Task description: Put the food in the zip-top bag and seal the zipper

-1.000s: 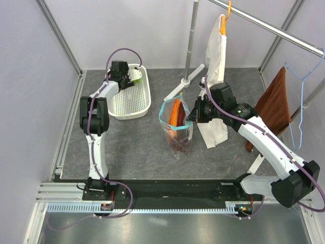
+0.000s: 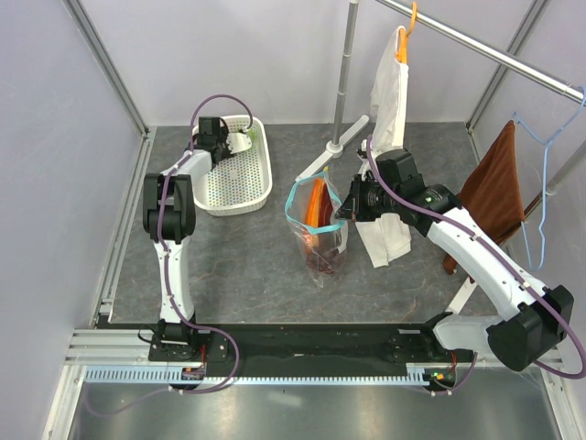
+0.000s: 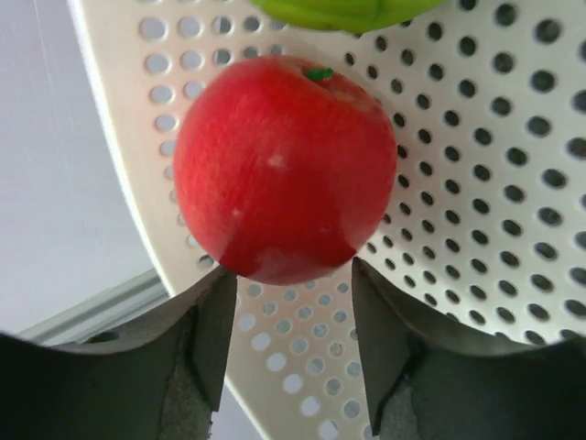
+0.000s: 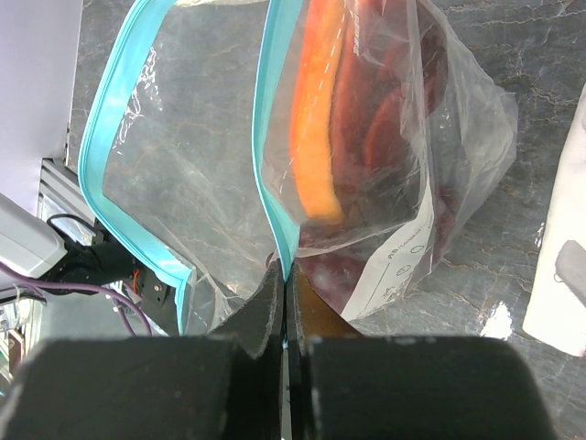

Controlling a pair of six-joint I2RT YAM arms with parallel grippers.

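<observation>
In the left wrist view a red tomato-like food lies in the perforated white basket; my left gripper is part open just beside it, fingertips at its lower edge. A green item lies above it. The clear zip bag stands upright with its mouth open, holding an orange carrot-like piece and darker red items. My right gripper is shut on the bag's light-blue zipper edge.
A clothes rack with white cloth and brown cloth stands at the back and right. The grey floor between basket and bag, and in front of the basket, is clear.
My left gripper has shifted slightly within the basket, toward the front in the top view. The right arm and bag look unchanged.
</observation>
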